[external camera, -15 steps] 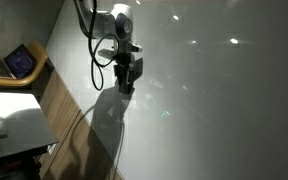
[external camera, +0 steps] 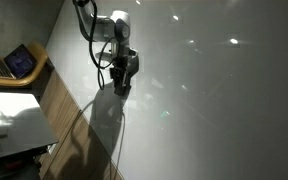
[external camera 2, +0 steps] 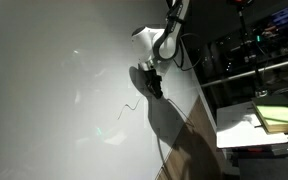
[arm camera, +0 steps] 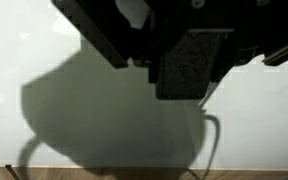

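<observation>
A dark, rough-faced block (arm camera: 185, 68), which looks like an eraser, sits between the fingers of my gripper in the wrist view. The fingers are shut on it. From outside, my gripper (external camera: 122, 86) points down close against a large white board (external camera: 214, 100); whether the block touches the surface cannot be told. Thin dark scribbles (external camera 2: 133, 105) mark the board beside my gripper (external camera 2: 155, 86) in exterior view 2. A small greenish mark (external camera: 165, 113) shows in exterior view 1.
Wooden floor (external camera: 58, 108) runs along the board's lower edge. A white table (external camera: 22, 118) stands off to one side, with a laptop (external camera: 20, 62) beyond it. A cable loops beside the arm. Much of the board is clear.
The arm has shifted slightly left and down, staying close to the board. The gripper keeps pointing down, and the cable loop has swung slightly.
</observation>
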